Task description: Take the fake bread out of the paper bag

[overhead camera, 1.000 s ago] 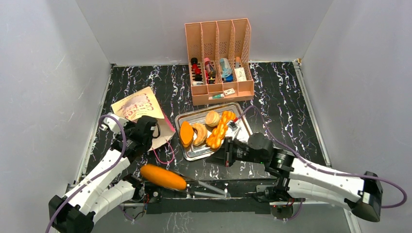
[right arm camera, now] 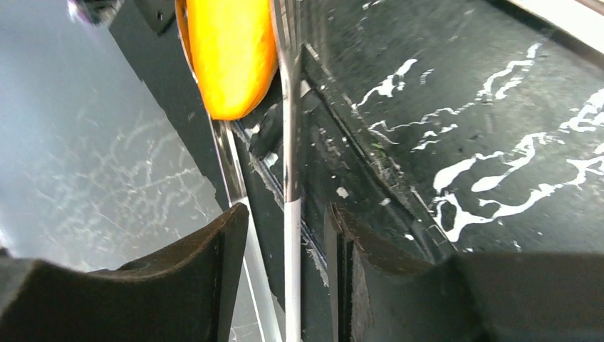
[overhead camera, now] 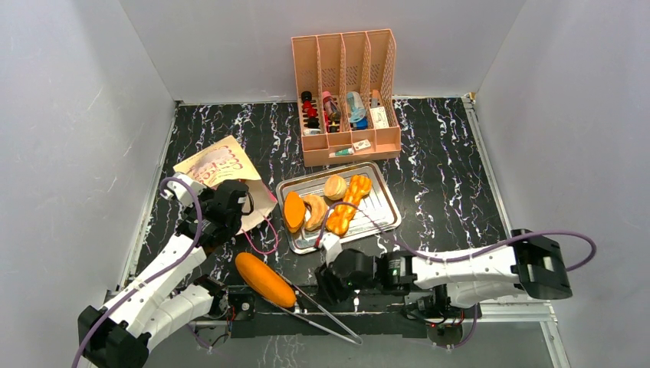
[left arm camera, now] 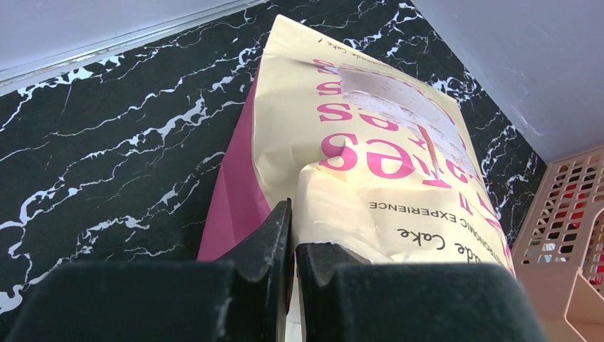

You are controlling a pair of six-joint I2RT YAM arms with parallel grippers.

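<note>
The cream and pink paper bag (overhead camera: 221, 165) lies at the left of the table. My left gripper is shut on the edge of its mouth, with thin paper going between the fingertips. Near the front edge, a long orange bread (overhead camera: 264, 278) lies slanted, with metal tongs (overhead camera: 333, 320) at its right end, their arms spread. My right gripper (overhead camera: 326, 282) stands above and beside the tongs' arms, fingers apart. In the right wrist view, both white-ended tong arms show in the gap between the fingers, apparently below them. The bag's inside is hidden.
A metal tray (overhead camera: 387, 215) in the middle holds several bread pieces, including a braided loaf (overhead camera: 352, 201). Behind it stands a pink compartment box (overhead camera: 352, 157) with small items. Free table lies on the right.
My right gripper has moved left and toward the front edge. The tongs and the long bread have turned, their right end now nearer the front. The left arm barely moved.
</note>
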